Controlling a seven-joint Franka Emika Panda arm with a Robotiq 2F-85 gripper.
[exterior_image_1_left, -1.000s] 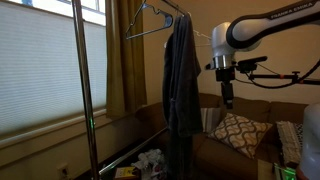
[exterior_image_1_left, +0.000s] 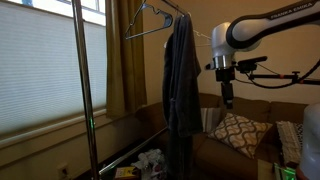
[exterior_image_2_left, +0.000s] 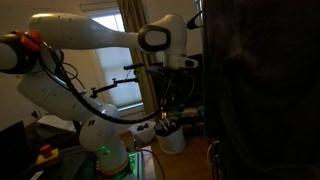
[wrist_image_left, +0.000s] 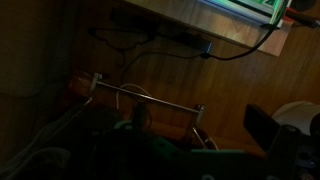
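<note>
In exterior view 1 my gripper (exterior_image_1_left: 228, 103) points down in the air, to the right of a dark garment (exterior_image_1_left: 182, 85) that hangs from the clothes rack. A clear gap separates the two. An empty hanger (exterior_image_1_left: 150, 22) is on the rack's top bar, left of the garment. From the wrist, dark fingers (wrist_image_left: 266, 128) stand wide apart with nothing between them; the floor (wrist_image_left: 165, 75) shows below. Dim light in exterior view 2 hides most detail of the gripper.
The rack's upright pole (exterior_image_1_left: 85, 90) stands near the window (exterior_image_1_left: 40, 75). Behind the arm is a brown sofa with a patterned pillow (exterior_image_1_left: 238, 133). Assorted items (exterior_image_1_left: 150, 163) lie low behind the rack. Cables (wrist_image_left: 205, 54) cross the floor.
</note>
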